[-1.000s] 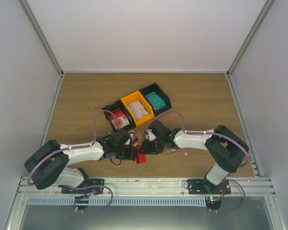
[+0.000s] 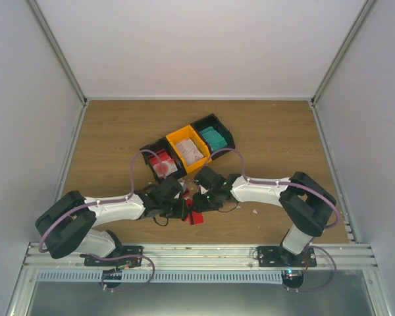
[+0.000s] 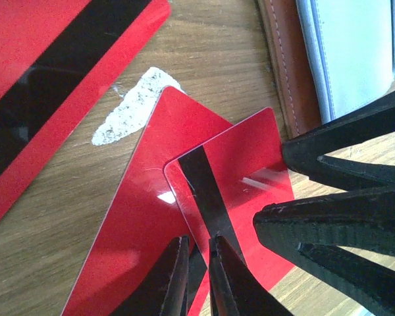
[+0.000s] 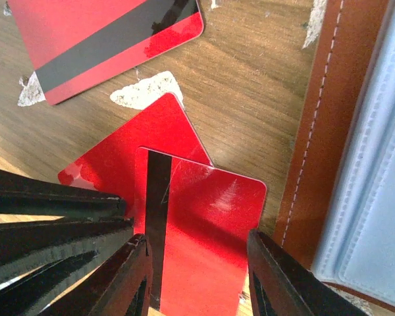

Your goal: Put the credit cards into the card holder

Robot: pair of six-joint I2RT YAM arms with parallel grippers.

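Observation:
A red card with a black stripe [image 3: 250, 178] lies under my left gripper, which is nearly shut. Open around that card's width is my right gripper, its fingers apart with the card's face showing between them. A second red card [image 4: 161, 131] lies partly behind the first one. The card holder, brown with light blue pockets [image 4: 365, 184], is close to the right gripper's right finger. In the top view the first card [image 2: 197, 217] shows below both grippers; most of the holder is hidden by the right arm.
Another red card [image 4: 112, 46] lies flat on the wooden table. Behind the arms stand a black bin with red cards [image 2: 147, 150], a yellow bin [image 2: 172, 137] and a black bin with teal items [image 2: 230, 135]. White marks [image 3: 135, 108] spot the table, which is clear at both sides.
My right gripper has shifted left, closer to the left gripper and the card, after moving a little right and up. The left gripper has barely moved. The bins are unchanged.

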